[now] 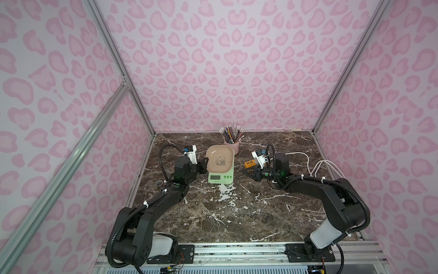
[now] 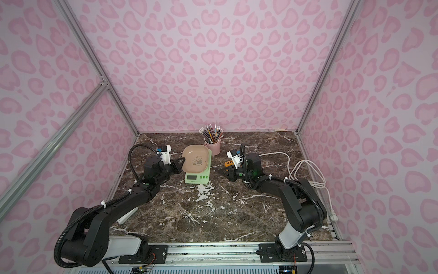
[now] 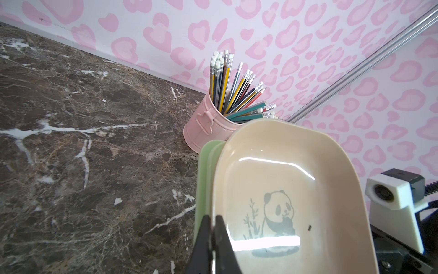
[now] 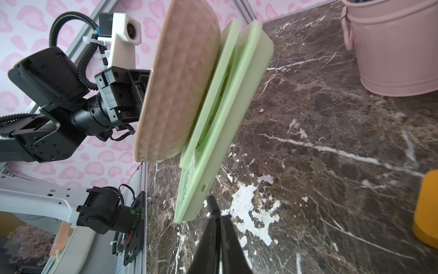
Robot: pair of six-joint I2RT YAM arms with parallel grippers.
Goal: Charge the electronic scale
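The pale green scale carries a beige bowl with a panda print. In the right wrist view the scale is tilted and looks raised off the table; a small opening shows in its side. My left gripper is at the bowl's left rim, and in the left wrist view its thin fingers are shut on that rim. My right gripper points at the scale from the right. Its fingers are shut, nothing showing between them, with the tips apart from the scale's lower corner.
A pink bucket of pencils stands just behind the scale. An orange power strip lies by the right gripper, and a white cable coils at the right. The front of the table is bare.
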